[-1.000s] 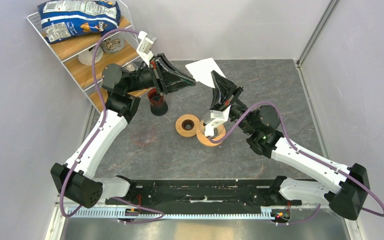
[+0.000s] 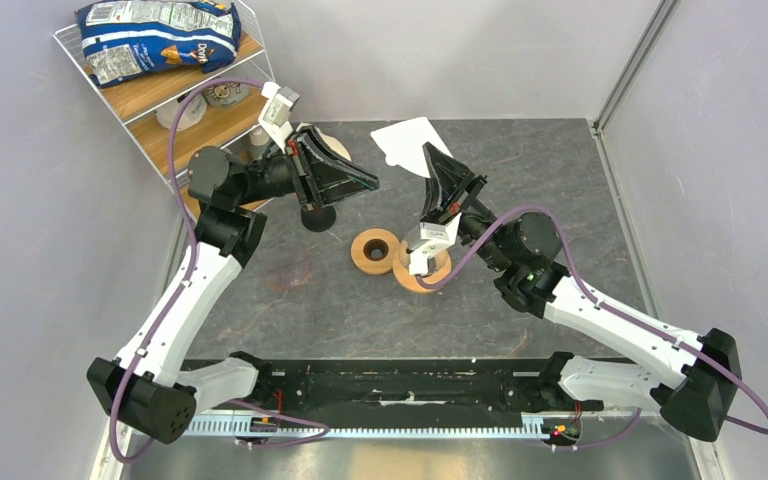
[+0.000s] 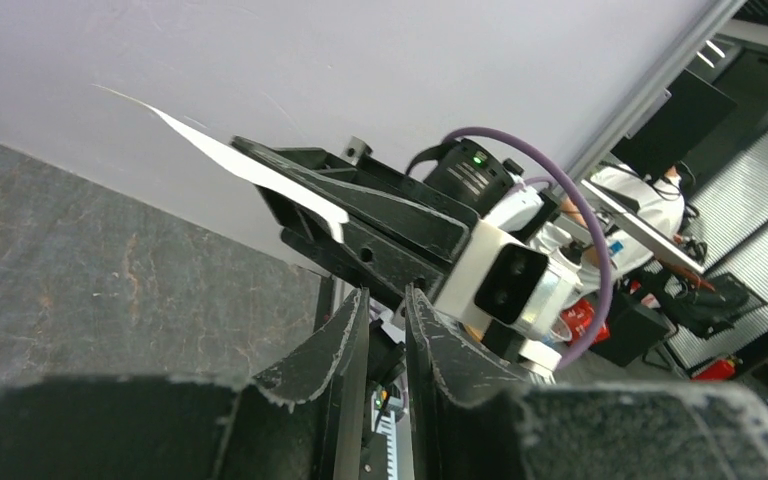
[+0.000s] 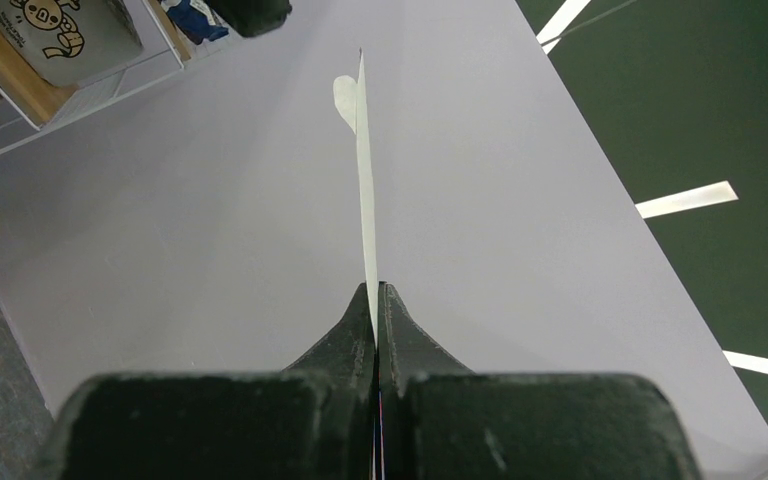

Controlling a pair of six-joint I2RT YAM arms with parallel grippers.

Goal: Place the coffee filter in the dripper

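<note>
My right gripper is raised right of centre, shut on a white paper coffee filter, which stands edge-on between its fingertips in the right wrist view. My left gripper is left of the filter, apart from it; in its wrist view the fingertips are close together with nothing seen held. Below, two wooden rings stand on the grey floor: one with a dark centre, the other partly hidden under my right wrist. A dark cup with red is mostly under the left arm.
A shelf rack at the back left holds a blue bag and mugs. Grey walls enclose the work area. The floor at the back right and front is clear.
My left arm has moved left and slightly down in the top view, its gripper farther from the filter. The right arm and filter look nearly still.
</note>
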